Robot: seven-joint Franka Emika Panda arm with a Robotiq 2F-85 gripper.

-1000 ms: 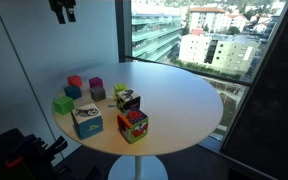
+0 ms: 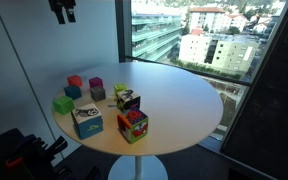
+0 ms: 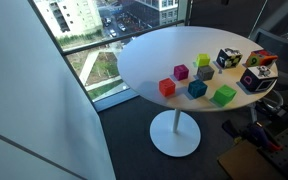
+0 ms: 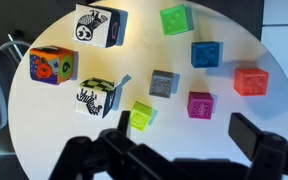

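Note:
High above the table my gripper [image 2: 64, 14] hangs open, its fingertips pointing down and well apart. In the wrist view the gripper has dark fingers at lower left and lower right with nothing held between them. Below lie small cubes: green [image 4: 174, 20], blue [image 4: 205, 54], red [image 4: 250, 81], magenta [image 4: 200, 105], grey [image 4: 161, 83] and yellow-green [image 4: 140, 116]. Three larger picture blocks stand apart from these: a penguin-like one [image 4: 101, 26], a zebra one [image 4: 95, 97] and a colourful one [image 4: 52, 65].
All the blocks rest on a round white table [image 2: 184, 100], whose right half is bare in exterior view 1. A window [image 2: 199, 45] lies behind it. Chair parts [image 3: 274, 150] show near the edge in exterior view 2.

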